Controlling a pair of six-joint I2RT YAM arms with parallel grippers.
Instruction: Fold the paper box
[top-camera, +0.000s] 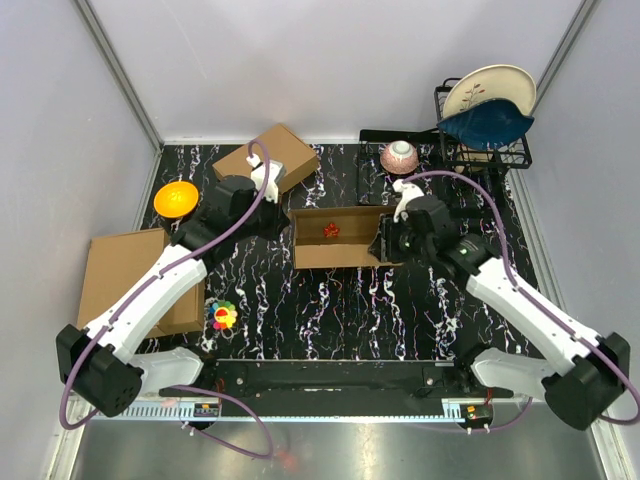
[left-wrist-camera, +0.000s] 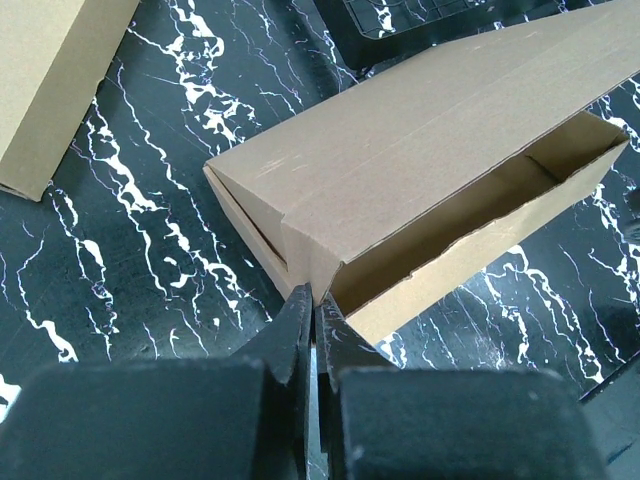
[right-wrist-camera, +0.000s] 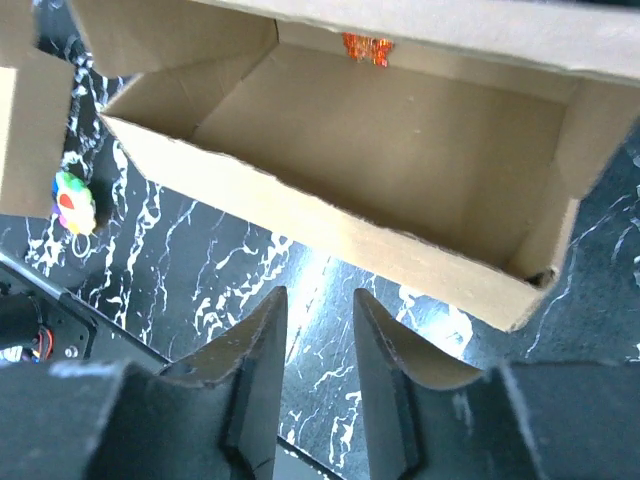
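The brown paper box (top-camera: 345, 258) stands in the middle of the table between both grippers, its inside partly visible with a small red piece (top-camera: 331, 230) in it. In the left wrist view, a sloping cardboard panel (left-wrist-camera: 400, 130) rises over the box's opening. My left gripper is shut, its tips at the box's left corner; whether cardboard is pinched between them is unclear. At the box's right side, my right gripper stands open in front of the box's front wall (right-wrist-camera: 330, 225), nothing between its fingers.
Flat brown boxes lie behind (top-camera: 275, 158) and at the left (top-camera: 135, 275). An orange bowl (top-camera: 176, 198) and a colourful flower toy (top-camera: 223, 315) are on the left. A dish rack (top-camera: 485, 155) fills the back right. In front of the box the marble table is clear.
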